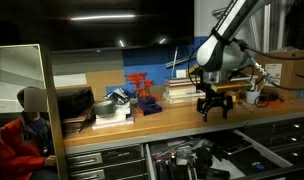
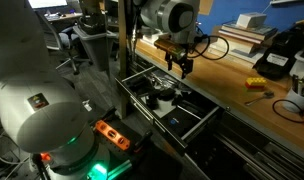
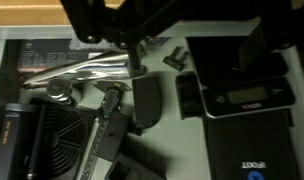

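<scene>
Above an open drawer (image 2: 197,132) full of tools, my gripper (image 1: 215,108) hangs over the bench's front edge. In the wrist view the gripper is open, its dark fingers blurred at the top, and nothing shows held between them. Below it lie a digital caliper (image 3: 100,135), a shiny metal tool (image 3: 87,70), a black digital scale (image 3: 250,97) and a black iFixit case (image 3: 254,150). A black round-ended object (image 3: 147,102) rests near the middle of the drawer.
The wooden bench (image 2: 217,75) runs behind the drawer. On it stand stacked books (image 2: 237,35), a yellow-and-red item (image 2: 255,84) and a white cup holding pens. Part of the drawer's grey floor (image 3: 182,145) is bare.
</scene>
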